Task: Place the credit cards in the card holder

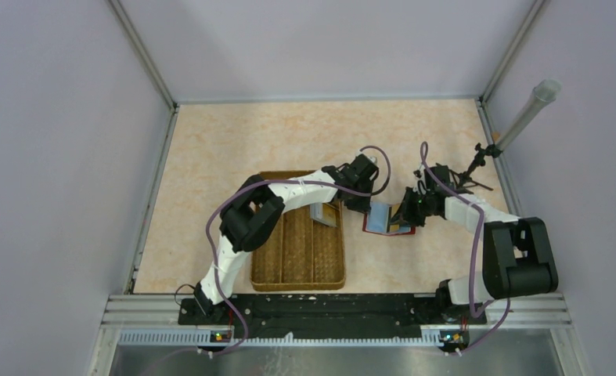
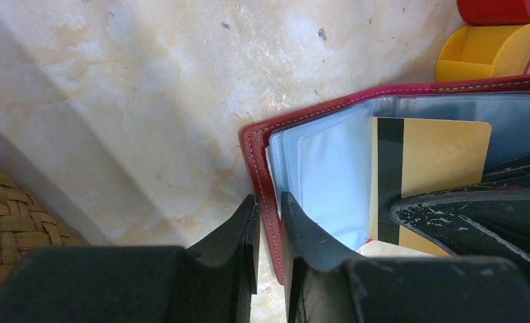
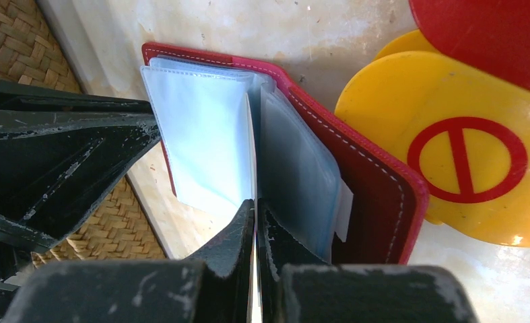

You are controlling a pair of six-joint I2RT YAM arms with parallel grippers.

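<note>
The card holder (image 1: 378,218) lies open on the table, with a red cover (image 2: 329,105) and clear bluish sleeves (image 2: 333,176). My left gripper is shut on the edge of its red cover, at the left side. A gold card (image 2: 444,151) with a black stripe stands over the sleeves; my right gripper is shut on it. Edge-on in the right wrist view, this card (image 3: 252,141) runs between those fingertips, among the sleeves. Whether its edge sits inside a pocket I cannot tell.
Left of the holder stands a woven basket (image 1: 297,286) with compartments; cards (image 1: 325,214) rest in its right one. Yellow (image 3: 471,141) and red objects (image 3: 498,40) lie close behind the holder. Table space in front of the holder is clear.
</note>
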